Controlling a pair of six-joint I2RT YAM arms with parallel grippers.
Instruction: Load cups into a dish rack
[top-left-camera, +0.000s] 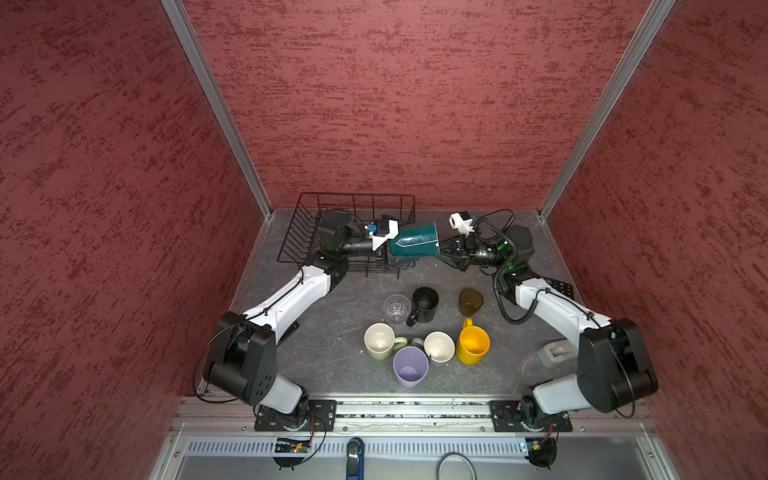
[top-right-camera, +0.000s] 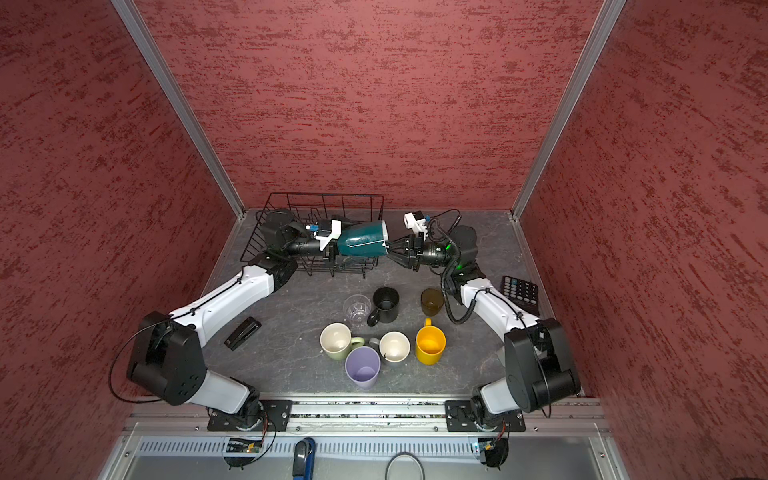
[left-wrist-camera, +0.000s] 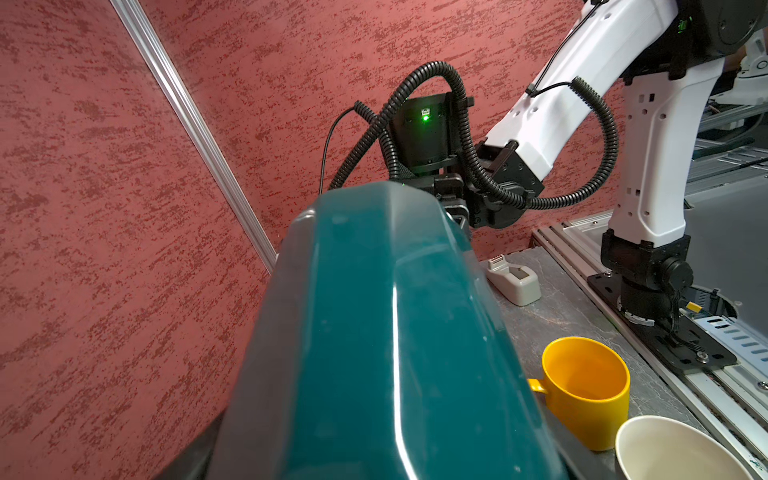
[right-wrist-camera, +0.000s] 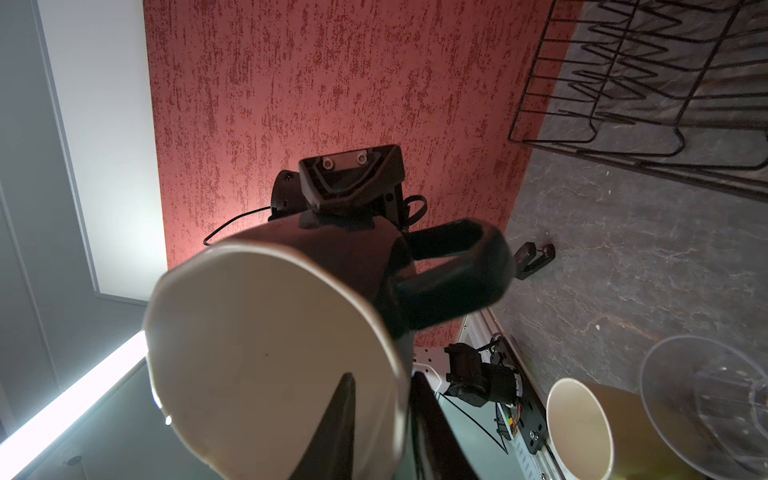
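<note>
A teal mug (top-left-camera: 414, 240) with a white inside is up in the air, lying nearly sideways and slightly tilted, its mouth toward my right arm. My left gripper (top-left-camera: 389, 240) stands open at the mug's closed end; in the left wrist view the mug's body hides most of its fingers. My right gripper straddles the rim: one finger reaches inside the mouth, the other is outside, and white wall shows between the inner finger and the rim. The mug's handle (right-wrist-camera: 456, 272) points right in the right wrist view. Behind the left arm is the black wire dish rack (top-left-camera: 360, 193).
On the table stand a clear glass (top-left-camera: 396, 310), a black mug (top-left-camera: 425, 304), a brown glass (top-left-camera: 470, 301), a yellow mug (top-left-camera: 473, 345), a purple cup (top-left-camera: 410, 366), a pale green mug (top-left-camera: 379, 341) and a white cup (top-left-camera: 439, 347). The table's back right is clear.
</note>
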